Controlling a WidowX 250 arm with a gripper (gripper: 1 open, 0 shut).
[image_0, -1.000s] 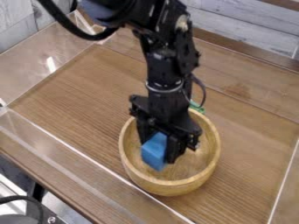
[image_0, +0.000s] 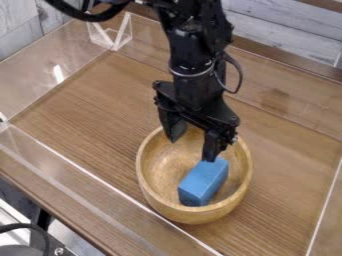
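Observation:
A blue block (image_0: 203, 184) lies in the right front part of a round wooden bowl (image_0: 163, 183). My black gripper (image_0: 193, 138) is over the back of the bowl, its fingers apart on either side, open, with the blue block in front of them and apart from them.
The wooden tabletop (image_0: 74, 130) is clear to the left and right of the bowl. Clear low walls edge it at the left. A pale plank surface runs along the back, and dark cables show at the lower left.
The blue block, earlier at the gripper between its fingers, now lies lower right in the bowl, apart from the fingers. The gripper's fingers now show above and behind it.

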